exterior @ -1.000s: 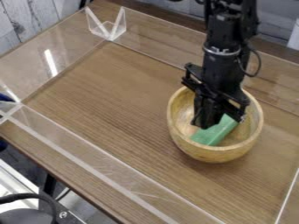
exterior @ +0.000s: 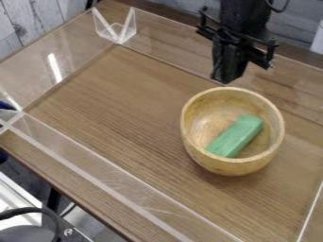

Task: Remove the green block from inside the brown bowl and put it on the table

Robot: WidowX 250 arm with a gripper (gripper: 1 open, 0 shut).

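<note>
A green block (exterior: 236,136) lies slanted inside the round tan-brown bowl (exterior: 198,125), toward its right side. The bowl stands on the wooden table at the right. Up at the top right, my black gripper (exterior: 229,71) hangs just past the bowl's far rim, clear of the block. No block shows at its fingertips. The dark fingers blend together, so their spread is unclear.
A clear, pointed plastic piece (exterior: 115,26) stands near the far left edge of the table. The wooden table (exterior: 108,104) is bare across its middle and left. A black cable (exterior: 36,219) lies at the lower left.
My gripper has moved up and back, from over the bowl to beyond its far rim. The block has stayed in the bowl, and the bowl has not moved.
</note>
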